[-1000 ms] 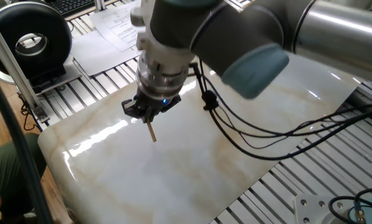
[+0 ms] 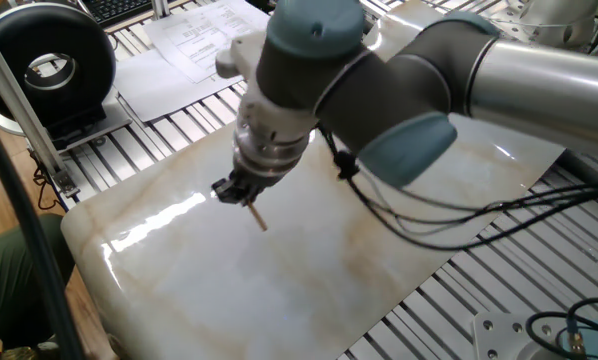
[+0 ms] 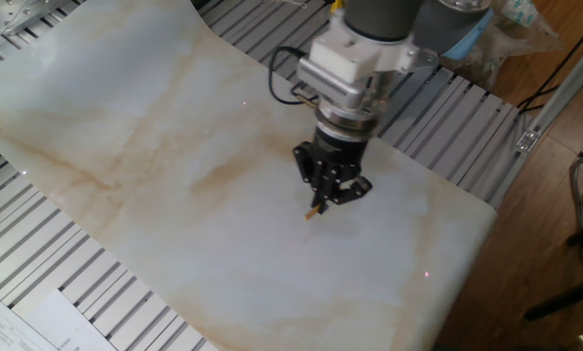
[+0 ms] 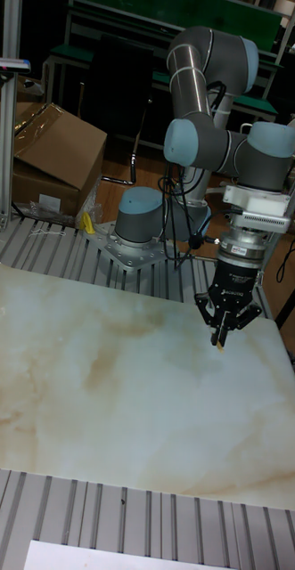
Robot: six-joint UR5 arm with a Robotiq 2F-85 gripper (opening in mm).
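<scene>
A thin tan stick [image 2: 257, 217] juts out from the fingertips of my gripper [image 2: 247, 197], which is shut on it. The same stick [image 3: 312, 212] shows as a short piece under the gripper [image 3: 319, 203] in exterior view 2. Only its tip [image 4: 220, 346] can be made out below the gripper [image 4: 219, 334] in exterior view 3. The gripper points downward over the glossy marble-patterned sheet [image 2: 309, 290]. It seems to hang a little above that surface; the exact gap cannot be told.
Apart from the arm, the marble sheet [image 4: 101, 418] is bare. Papers [image 2: 194, 50] and a black spool [image 2: 47, 70] lie beyond it in exterior view 1. Cables [image 2: 419, 228] droop from the arm. Cardboard boxes [image 4: 58, 157] stand behind the table.
The arm has swung slightly right in exterior view 1, and its wrist has turned. The stick stays in the gripper throughout. A hand at the lower left edge has gone from view.
</scene>
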